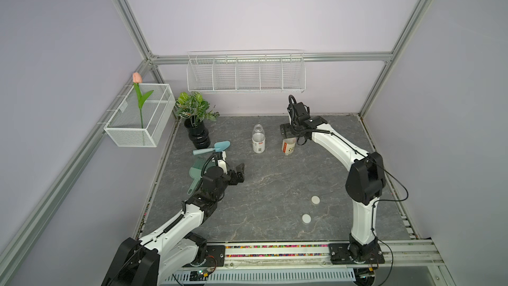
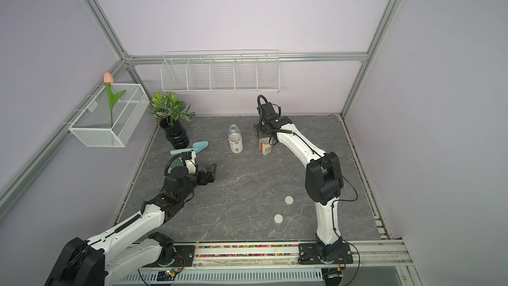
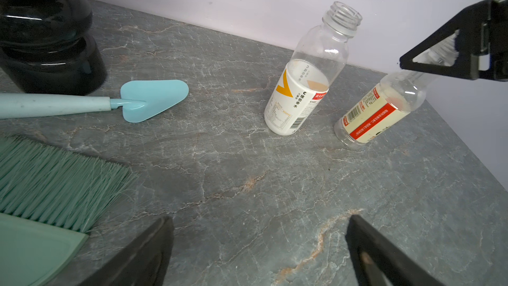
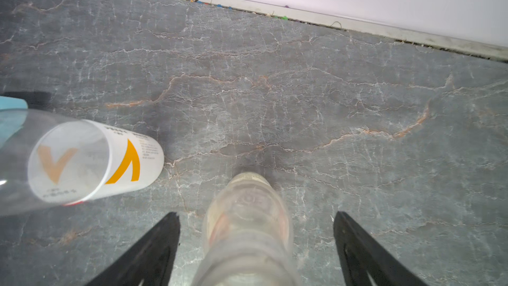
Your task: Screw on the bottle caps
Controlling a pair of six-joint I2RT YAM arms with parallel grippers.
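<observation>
Two clear bottles stand upright on the grey table, toward its back. The left bottle [image 3: 309, 76] has a bare threaded neck and a white label with an orange mark. The right bottle [image 3: 375, 108] carries a cream and red label. Around its neck is my right gripper, open, with a gap showing on both sides of the bottle. Two white round caps [image 1: 315, 199] [image 1: 306, 218] lie flat on the table's front right. My left gripper is open and empty above the table, left of both bottles and nearer the front.
At the left lie a blue trowel [image 3: 153, 98] and a green brush [image 3: 58, 180], close to the left arm. Behind them stands a black vase [image 1: 198, 133] with a plant. A wire basket hangs on the back wall. The table's centre is clear.
</observation>
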